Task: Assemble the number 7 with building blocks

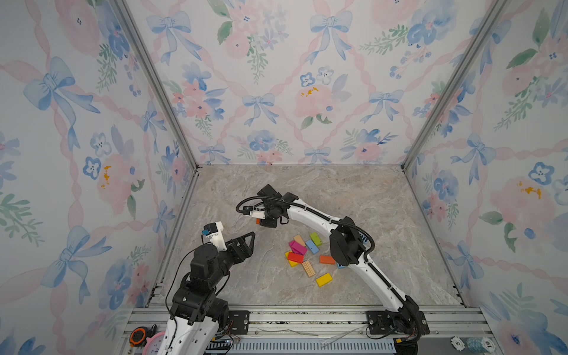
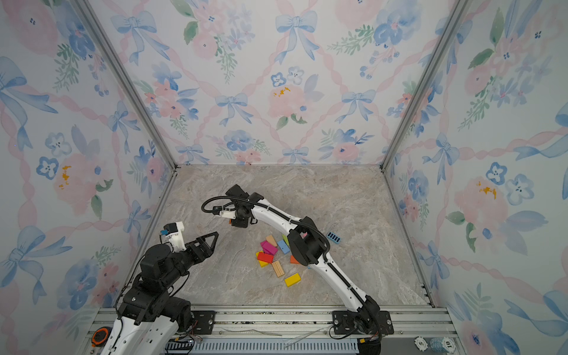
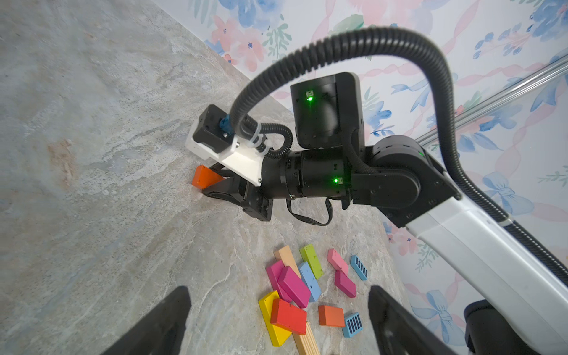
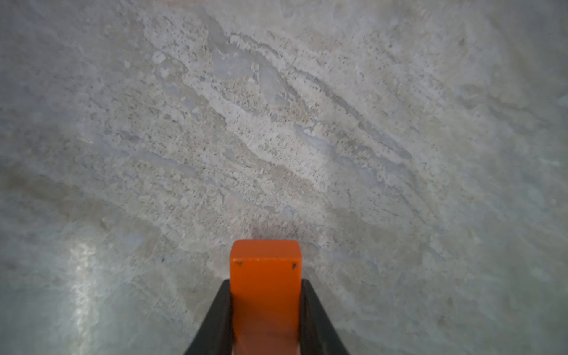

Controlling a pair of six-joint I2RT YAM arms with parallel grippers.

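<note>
An orange block [image 4: 265, 319] is held between the fingers of my right gripper, which is shut on it. In the left wrist view the block's end juts from the fingertips, low over bare tabletop; whether it touches is not clear. My left gripper [image 1: 252, 243] stands open at the left side, with nothing between its spread fingers. Loose blocks lie mid-table: yellow [image 1: 323, 280], red [image 3: 288, 316], magenta [image 3: 294, 286], blue [image 3: 309, 282], green [image 3: 311, 261], pink [image 3: 337, 260] and another orange one [image 3: 331, 316].
Striped wooden sticks [image 1: 308, 269] lie beside the red block. Slotted blue blocks [image 3: 352, 324] sit at the pile's right, partly hidden by the right arm in the top left view. Bare marble tabletop [image 3: 88, 224] spreads on the left and at the back.
</note>
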